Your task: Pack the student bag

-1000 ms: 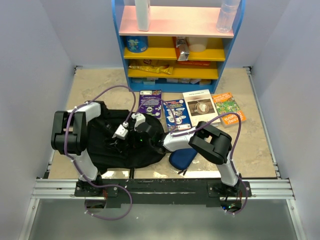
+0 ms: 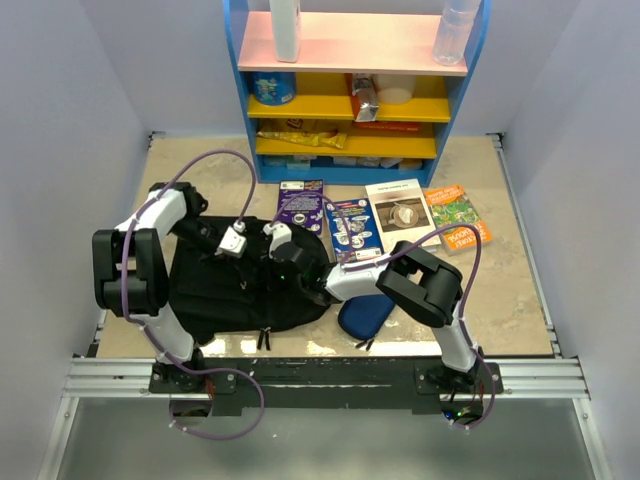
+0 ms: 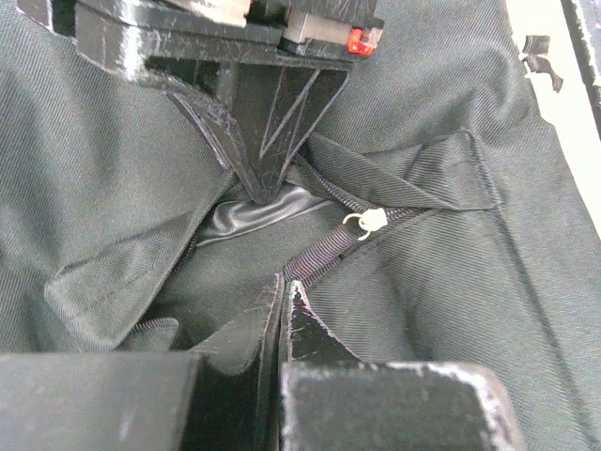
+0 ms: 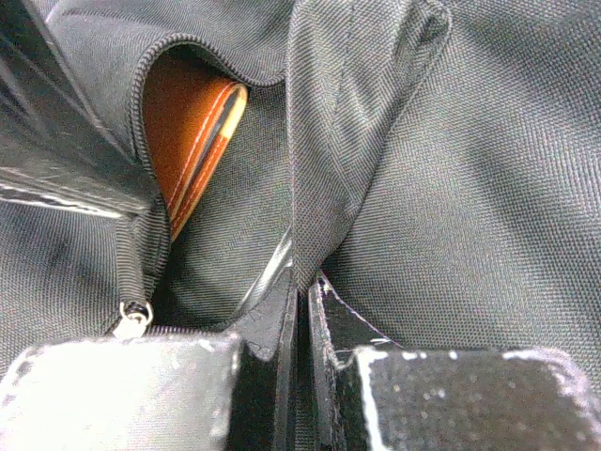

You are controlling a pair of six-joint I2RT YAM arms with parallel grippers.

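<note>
The black fabric bag (image 2: 205,290) lies spread on the left half of the table. My left gripper is shut on the tab of a zipper pull (image 3: 371,221) on the bag. My right gripper is shut on a fold of bag fabric (image 4: 347,122) beside an open pocket, where an orange-brown item (image 4: 188,132) shows inside. The zipper pull (image 4: 133,318) at my left gripper's fingertips is at that pocket's edge.
Books (image 2: 400,220) lie in a row right of the bag, with a blue case (image 2: 365,318) below them. A shelf unit (image 2: 340,175) with bottles and packets stands at the back. The table's right edge area is clear.
My left arm has shifted back and up toward the left-rear, uncovering more of the bag's front. My right arm appears unmoved.
</note>
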